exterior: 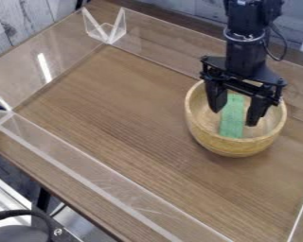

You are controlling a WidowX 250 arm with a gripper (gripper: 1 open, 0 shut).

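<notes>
A wooden bowl (207, 135) sits on the wooden table at the right, with a green object (231, 120) lying inside it. My black gripper (237, 106) hangs down from the top right into the bowl, over the upper part of the green object. Its fingers are apart, one on each side near the top of the green object; whether they touch it I cannot tell.
The table (103, 113) is clear to the left and in front of the bowl. Clear plastic edging runs along its borders. A black piece of equipment (22, 227) sits at the bottom left corner.
</notes>
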